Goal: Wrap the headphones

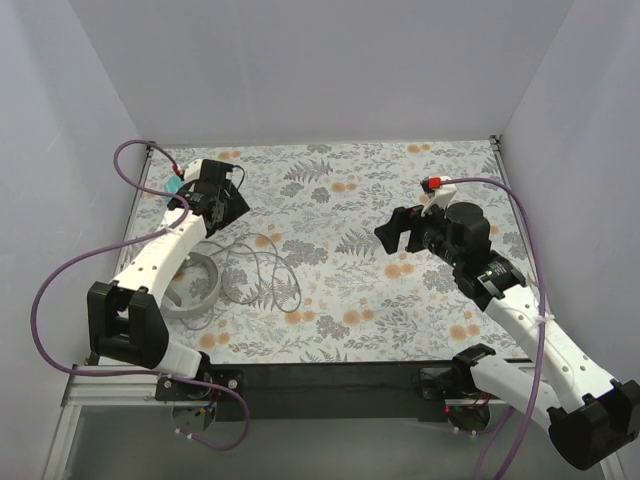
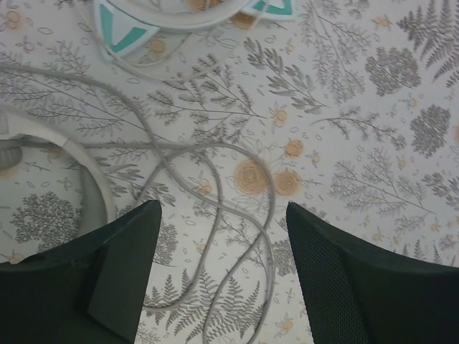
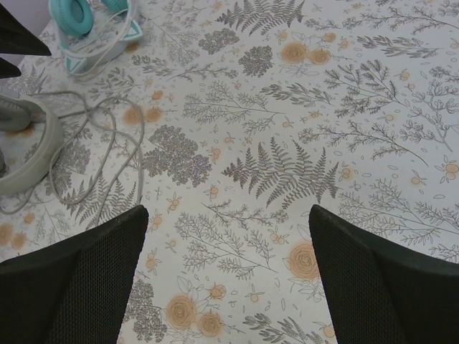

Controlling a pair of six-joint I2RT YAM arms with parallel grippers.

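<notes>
Teal headphones with a white band and cat ears lie at the back left, mostly hidden in the top view by my left gripper [image 1: 225,205]; the left wrist view catches their white band [image 2: 179,16] at the top edge. Loose grey cables [image 2: 215,202] cross the cloth below my left gripper, whose fingers stand apart with nothing between them. A grey ring-shaped object [image 1: 200,300] lies nearer the front left. My right gripper [image 1: 398,230] hangs open and empty over the right half of the table.
The floral table [image 1: 350,310] is clear in the middle and on the right. Walls stand at the left, back and right, and a dark front edge borders the table.
</notes>
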